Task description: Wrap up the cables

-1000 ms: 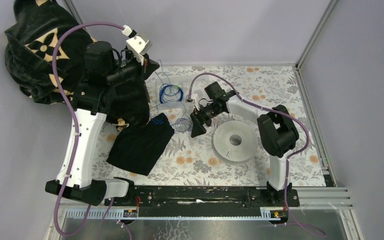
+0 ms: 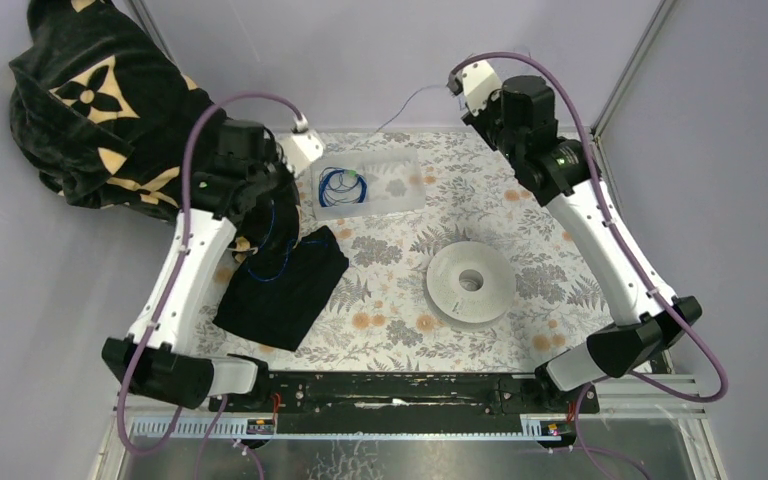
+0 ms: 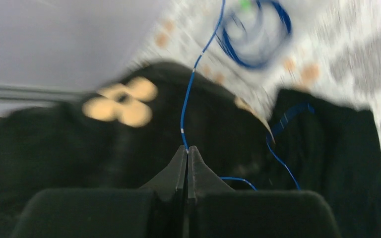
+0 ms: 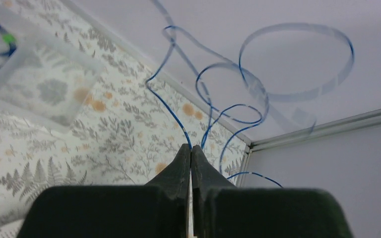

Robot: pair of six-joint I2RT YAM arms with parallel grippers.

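Note:
A thin blue cable runs between both arms, its middle passing above the back of the table in the top view. In the right wrist view my right gripper is shut on the cable, with several loose loops dangling past its fingertips. My left gripper is also shut on the cable, seen in the left wrist view. A slack length hangs below it over the black cloth. A coiled blue cable with a green tie lies in the clear tray.
A round white spool stands on the patterned table, right of centre. A dark patterned blanket bulges over the left side. Grey walls border the back and right; the table's right half is otherwise clear.
My right gripper has closed on the cable and swung to the back right, lifting the loops off the table. The left arm has shifted a little to the right, still gripping the cable.

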